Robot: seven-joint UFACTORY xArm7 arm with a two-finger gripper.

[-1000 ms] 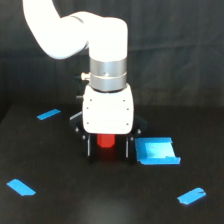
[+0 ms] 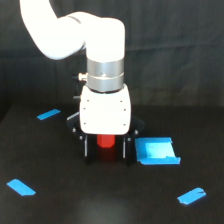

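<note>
My gripper (image 2: 105,149) hangs from the white arm at the centre, low over the black table, with a finger on each side of a red object (image 2: 105,141). The white housing hides the object's top; I cannot tell whether the fingers touch it.
A blue taped square (image 2: 157,150) lies just right of the gripper. Blue tape strips mark the table (image 2: 110,195) at the back left, front left and front right. The front middle is clear, and a dark backdrop stands behind.
The gripper has shifted very slightly down and to the left around the red object.
</note>
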